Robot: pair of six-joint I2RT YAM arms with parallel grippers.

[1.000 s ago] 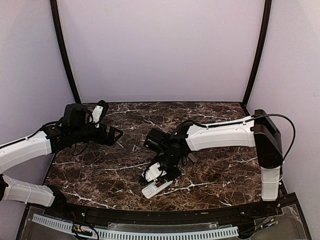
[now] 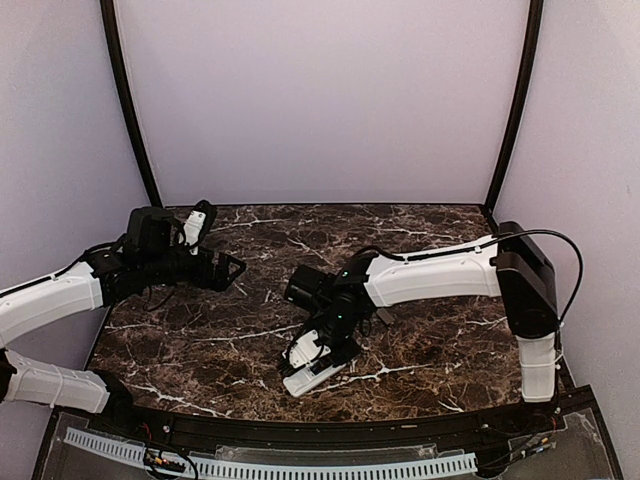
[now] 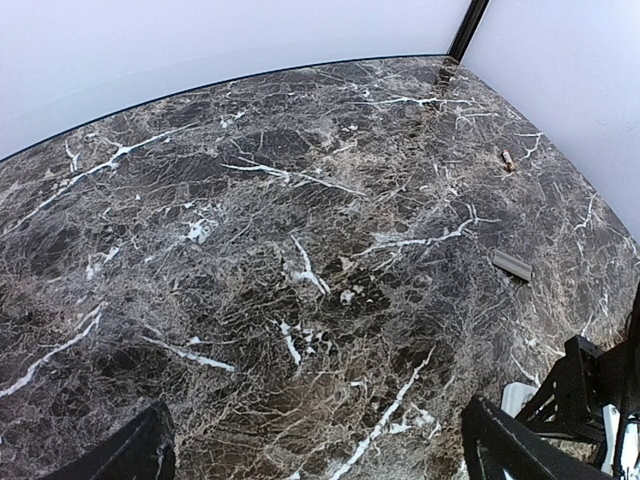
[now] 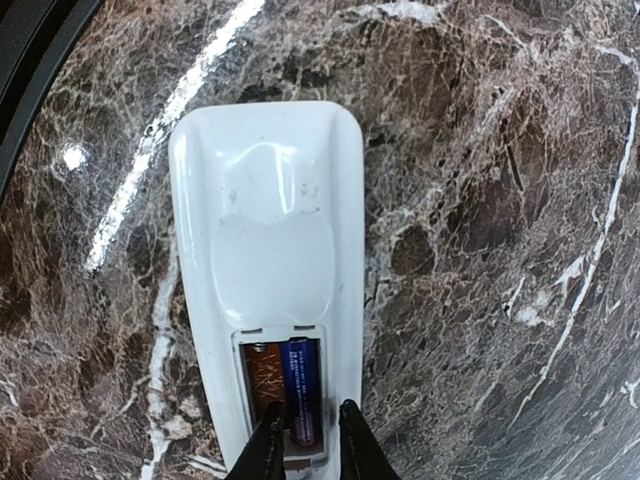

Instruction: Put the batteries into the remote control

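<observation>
The white remote control [image 4: 275,230] lies on its front near the table's front edge, its battery compartment uncovered. A blue battery [image 4: 300,375] lies in the right-hand side of that compartment; the left side shows bare brown floor and a metal contact at the top. Over the lower part of the compartment, my right gripper is open, one finger to each side of the battery's lower half, with gaps showing. Whether the battery is fully seated I cannot tell. My left gripper is open above bare table at the left, holding nothing.
A grey battery cover [image 3: 512,265] rests on the table beyond the remote, and a small battery [image 3: 508,160] lies further back at the right. The right arm [image 2: 430,278] spans the table's right half. Its middle and back left are clear.
My left arm has stayed nearly still.
</observation>
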